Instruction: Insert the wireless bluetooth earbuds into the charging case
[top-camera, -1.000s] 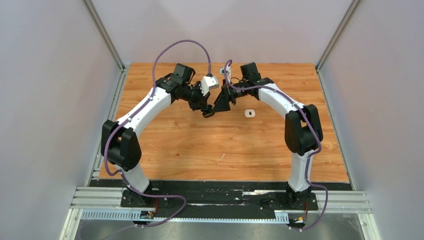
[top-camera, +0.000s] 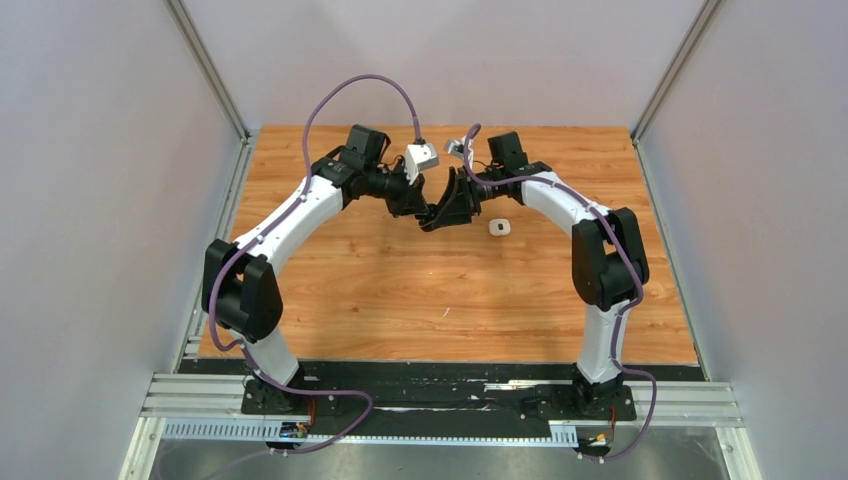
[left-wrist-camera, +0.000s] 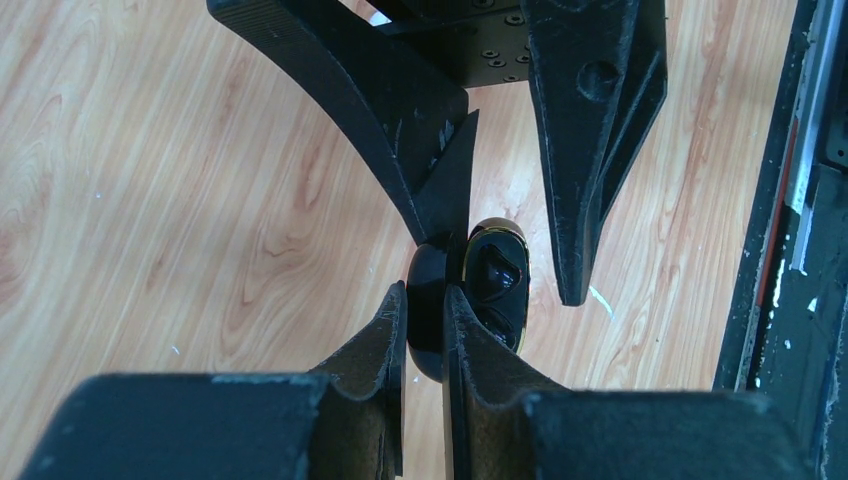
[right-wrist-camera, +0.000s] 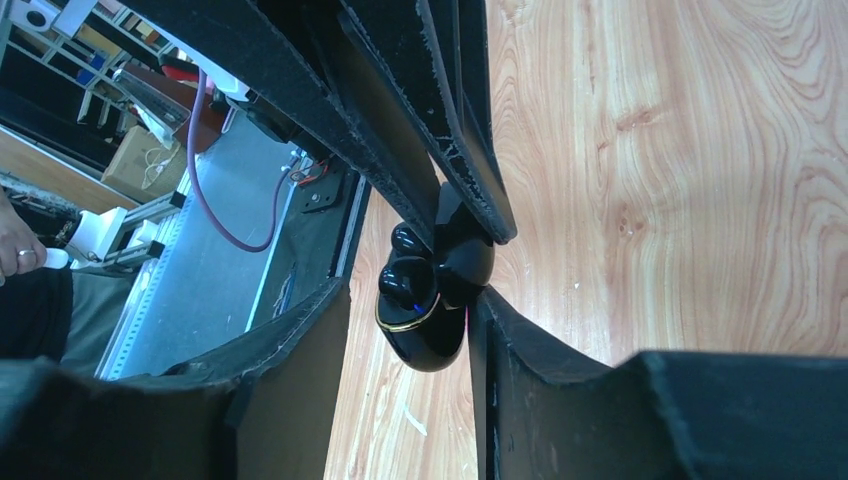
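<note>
My left gripper is shut on the black charging case (left-wrist-camera: 428, 280), whose lid stands open. In the left wrist view, dark glossy earbud shapes (left-wrist-camera: 495, 275) show in the gold-rimmed part. The right wrist view shows two rounded glossy tops (right-wrist-camera: 408, 280) above that rim; whether they are fully seated I cannot tell. My right gripper stands part open with its fingers on either side below the case, nothing visibly clamped between them. In the top view both grippers meet above the middle of the table.
A small white square object (top-camera: 499, 227) lies on the wooden table (top-camera: 420, 300), right of the grippers. The front half of the table is clear apart from a thin white mark.
Over the last second the right gripper moved right. The left gripper and case shifted slightly to the right.
</note>
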